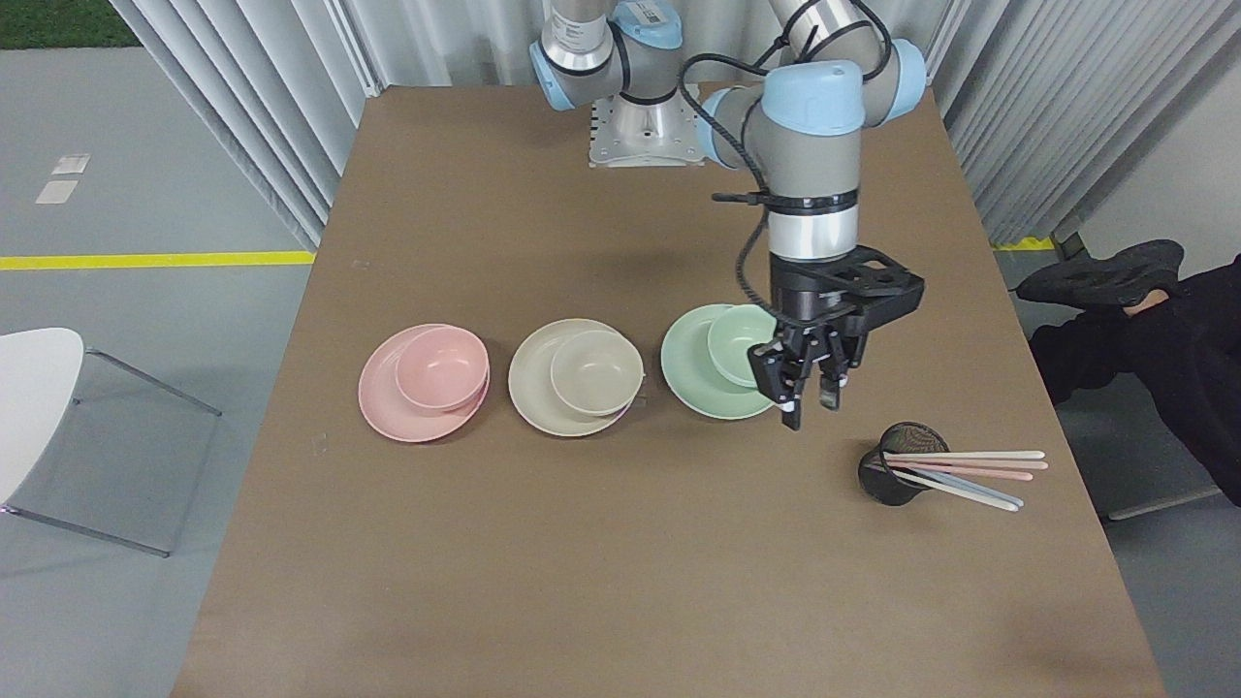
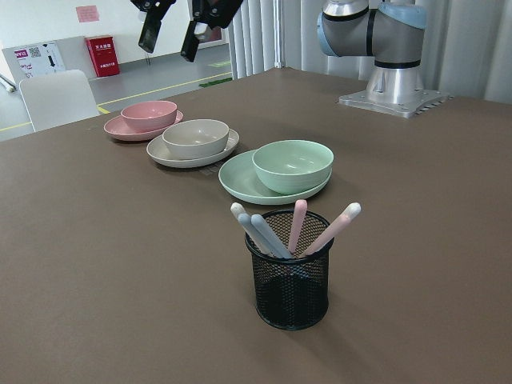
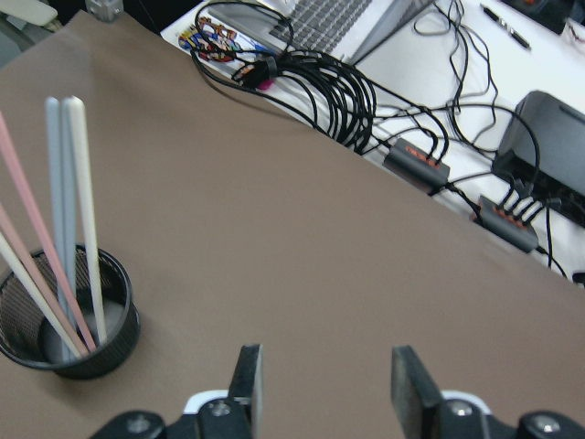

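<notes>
My gripper (image 1: 811, 401) hangs above the table beside the green bowl (image 2: 292, 168) on its green plate (image 1: 692, 366), open with empty space between its fingers in the wrist view. A black mesh cup (image 2: 290, 296) holds several pink, white and blue-grey chopsticks (image 1: 966, 471), to the front right of the gripper. A pink bowl (image 1: 441, 367) sits on a pink plate (image 1: 384, 401), and a cream bowl (image 1: 596, 372) on a cream plate (image 1: 535, 396).
The near part of the brown table (image 1: 640, 570) is clear. My own arm (image 1: 643, 128) stands at the back. The wrist view shows cables (image 3: 347, 101) and electronics beyond the table edge. A person's dark-clothed legs (image 1: 1152, 349) are at the right.
</notes>
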